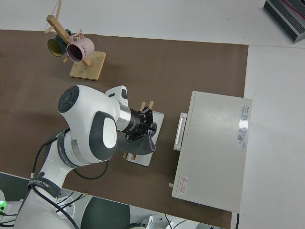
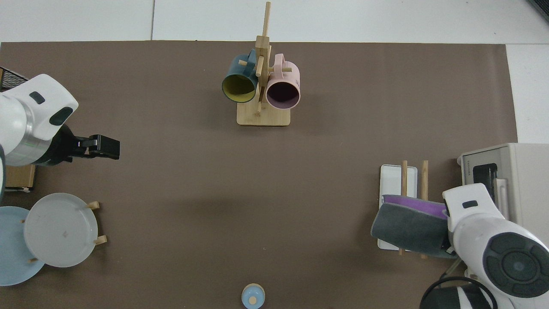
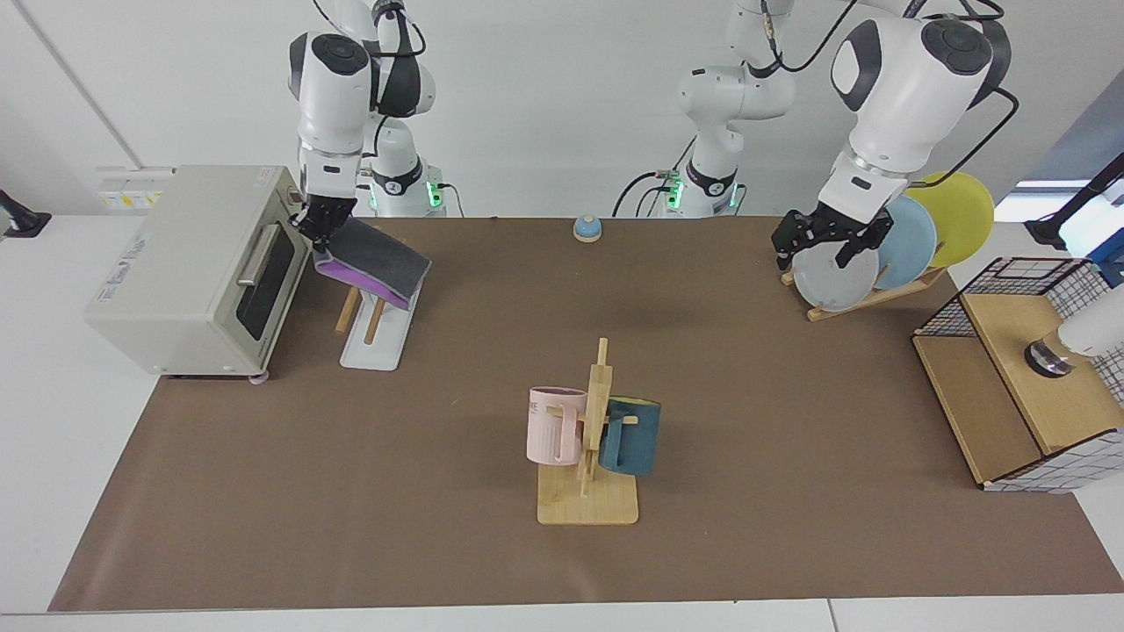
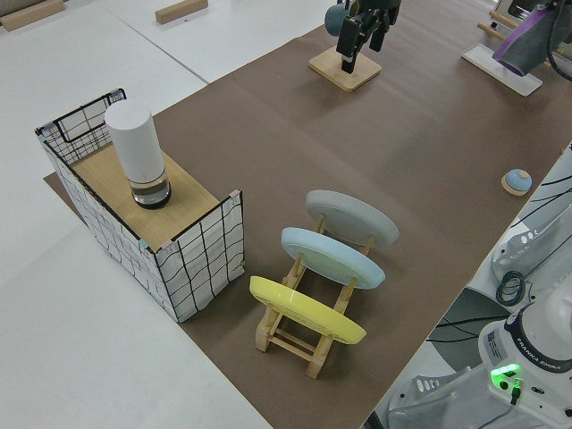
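My right gripper (image 1: 143,128) is shut on a grey and purple cloth (image 2: 409,226), which hangs over a white tray (image 3: 374,342) with two wooden bars, beside the white oven. In the left view that gripper (image 3: 321,223) sits at the cloth's upper end. My left gripper (image 2: 103,146) hovers by the plate rack, above the plates (image 2: 61,229); whether its fingers are open or shut is hard to see.
A mug tree (image 2: 263,116) holds a blue and a pink mug at the back. The oven (image 1: 212,148) stands at the right, a wire shelf (image 3: 980,411) at the other side. A small blue object (image 2: 252,296) lies near the front. The middle is clear.
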